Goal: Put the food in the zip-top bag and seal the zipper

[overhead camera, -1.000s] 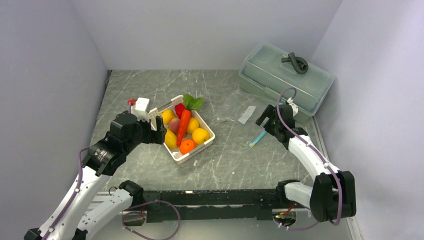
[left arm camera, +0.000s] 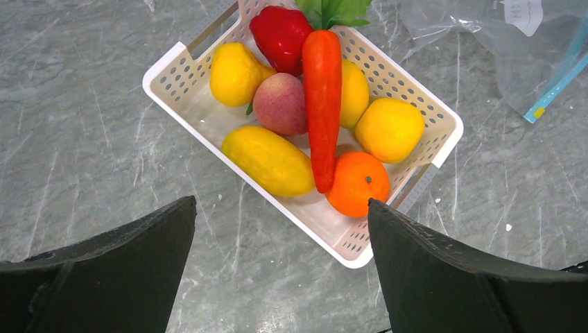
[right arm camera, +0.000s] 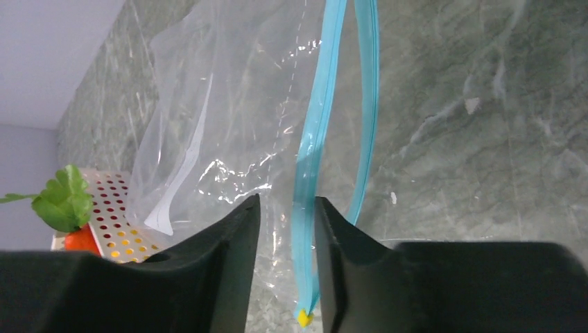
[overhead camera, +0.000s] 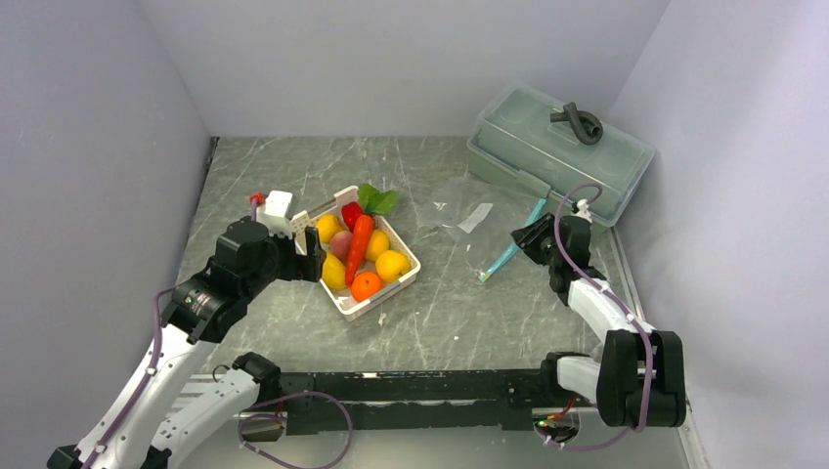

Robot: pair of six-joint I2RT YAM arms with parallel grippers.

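A clear zip bag (overhead camera: pixel 459 215) with a blue zipper (right arm camera: pixel 312 139) lies right of a white basket (overhead camera: pixel 352 311) of food: carrot (left arm camera: pixel 322 104), orange (left arm camera: pixel 352 187), peach (left arm camera: pixel 277 104), red pepper (left arm camera: pixel 274 38), leafy greens (overhead camera: pixel 379 200) and several yellow fruits. My left gripper hangs open over the basket's near side, holding nothing. My right gripper is over the zipper near its yellow slider (right arm camera: pixel 304 318), fingertips part open with the blue strip seen between them; whether they touch it I cannot tell.
A green translucent box (overhead camera: pixel 547 137) with a dark hose on its lid stands at the back right, close to the bag. The counter (overhead camera: pixel 455 327) is clear in front of the bag and left of the basket.
My right gripper has moved slightly down in the top view and its fingers look closer together. The bag's zipper has shifted slightly. The left arm and basket are unchanged.
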